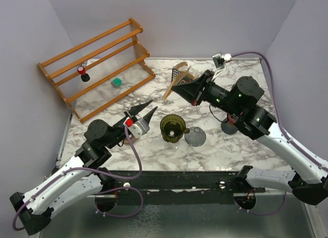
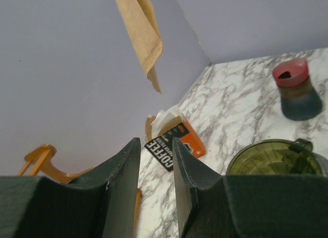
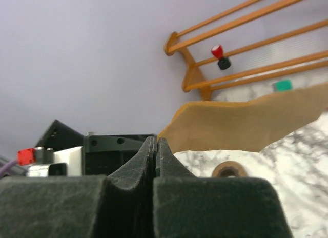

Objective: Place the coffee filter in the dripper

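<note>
A brown paper filter [image 3: 241,122] is pinched at its edge by my right gripper, which is shut and raised above the back middle of the counter. In the left wrist view the filter [image 2: 139,33] hangs high ahead. My left gripper [image 1: 148,107] is lower, left of the green glass dripper [image 1: 171,122], with empty fingers part open. In the left wrist view the dripper [image 2: 261,158] is at lower right, just beyond those fingers.
A wooden rack [image 1: 97,86] stands at back left, a filter box [image 2: 166,145] behind the raised filter. A grey ribbed cone [image 1: 196,138] lies right of the dripper; a red-topped container [image 2: 300,99] stands farther right.
</note>
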